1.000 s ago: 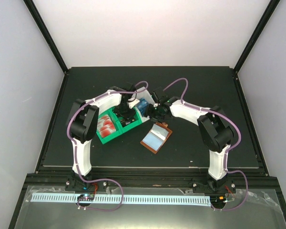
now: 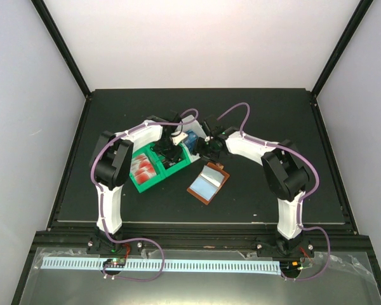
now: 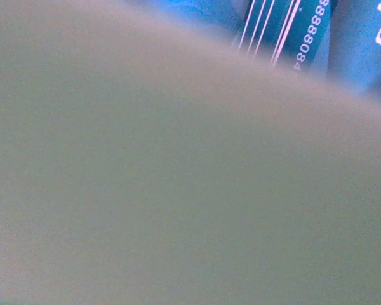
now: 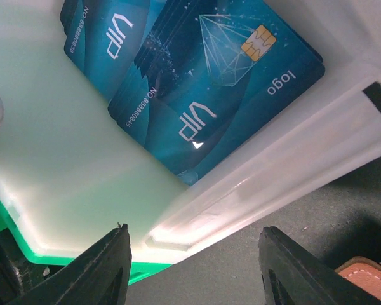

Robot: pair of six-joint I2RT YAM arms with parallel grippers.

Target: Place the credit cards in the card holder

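Blue credit cards [image 4: 235, 89] lie overlapping in a translucent white tray [image 4: 82, 184], seen in the right wrist view. My right gripper is open at the tray's near edge, its two fingers well apart with nothing between them. In the top view, my left gripper sits over the green box beside the tray; its fingertips are hard to make out. A blurred grey-beige surface fills most of the left wrist view, hiding those fingers, with blue cards [image 3: 286, 32] along the top. The brown card holder [image 2: 197, 194] lies open on the table, clear pockets up.
The green box [image 2: 154, 182] holds red-and-white cards [image 2: 142, 169] in one compartment and dark items in another, partly under the left arm. Both grippers are close together round the white tray. Open black table [image 2: 260, 210] lies to the right of the card holder.
Both arms stand almost where they were. The green box and its red cards show only a very slight shift to the right and down in the top view.
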